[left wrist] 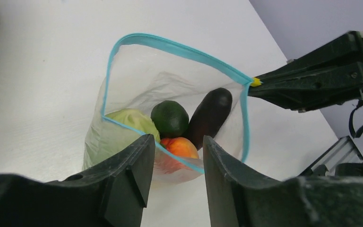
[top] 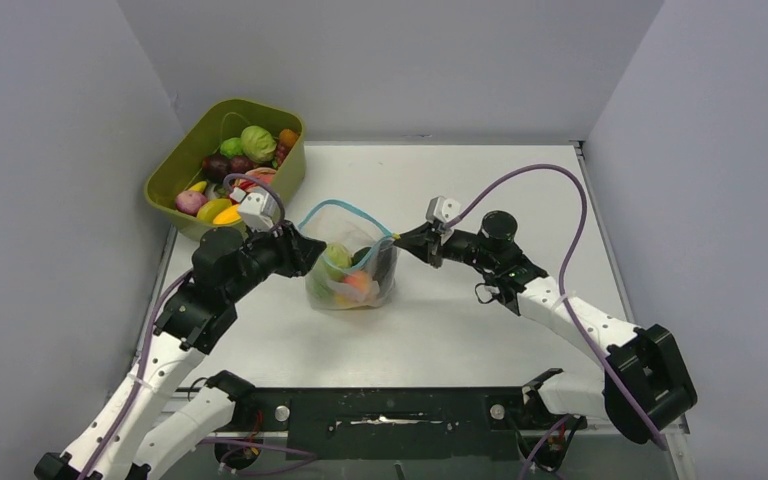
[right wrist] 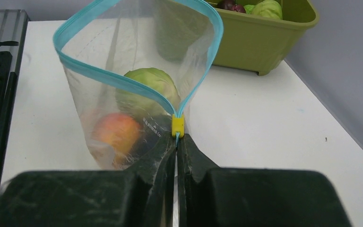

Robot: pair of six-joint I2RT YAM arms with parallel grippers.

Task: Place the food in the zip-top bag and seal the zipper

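The clear zip top bag stands on the table with its blue-edged mouth wide open. Inside it lie a green cabbage, a dark avocado, an eggplant and a red-orange fruit. My right gripper is shut on the bag's corner at the yellow zipper slider. My left gripper is part open at the bag's left side; in its wrist view the near blue rim runs across behind the gap. Whether its fingers touch the bag is unclear.
A green bin full of produce stands at the back left, behind my left arm. The table is bare in front of the bag and to its right. Grey walls close off the back and sides.
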